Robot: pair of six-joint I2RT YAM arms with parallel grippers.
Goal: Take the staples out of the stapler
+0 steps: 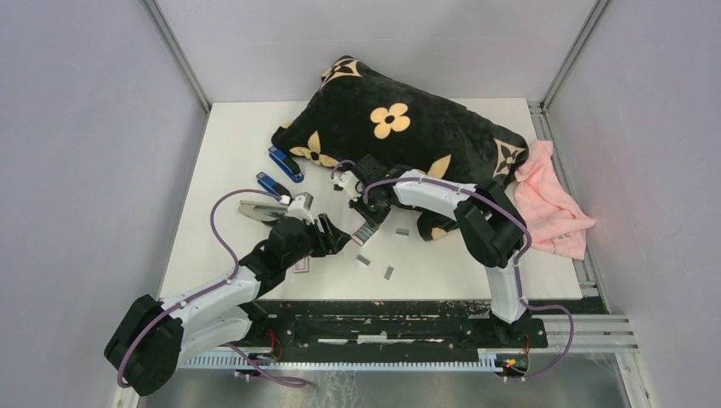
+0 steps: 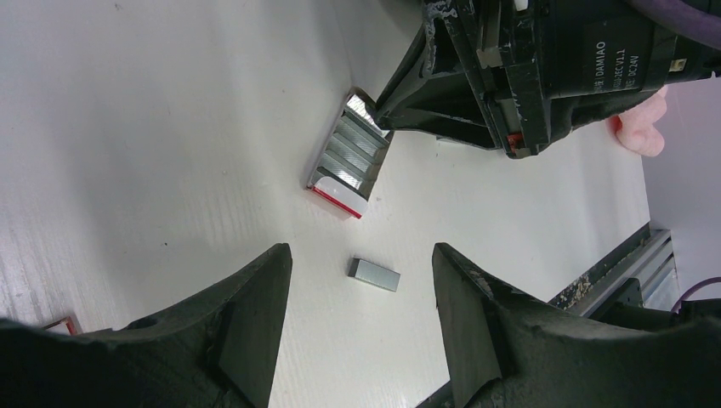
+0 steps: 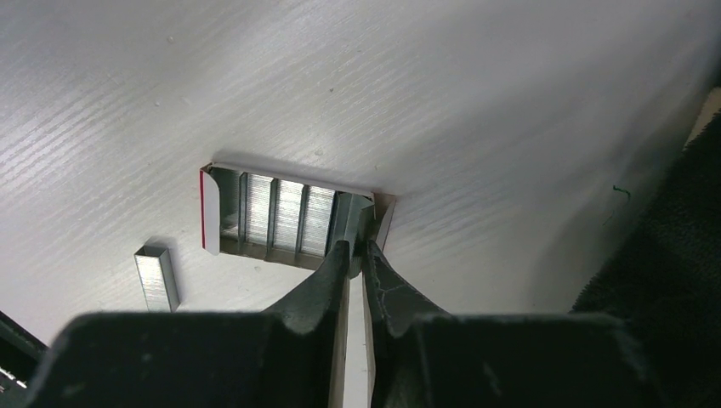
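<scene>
An open box of staple strips [image 1: 365,234] [image 2: 349,149] [image 3: 288,217] lies on the white table, several rows in it. My right gripper [image 1: 372,219] has its tips down at the box's upper end, close together; whether they grip anything is unclear. My left gripper [image 1: 338,236] stands open, left of the box, nothing between its fingers. A loose staple strip [image 2: 374,274] [image 3: 155,278] lies near the box, others [image 1: 401,231] nearby. Two blue staplers [image 1: 286,163] lie at the back left.
A dark patterned pillow [image 1: 400,119] fills the back, a pink cloth [image 1: 548,204] the right edge. A second small box [image 1: 301,265] and grey tools [image 1: 255,210] lie by the left arm. The front-right table is mostly clear.
</scene>
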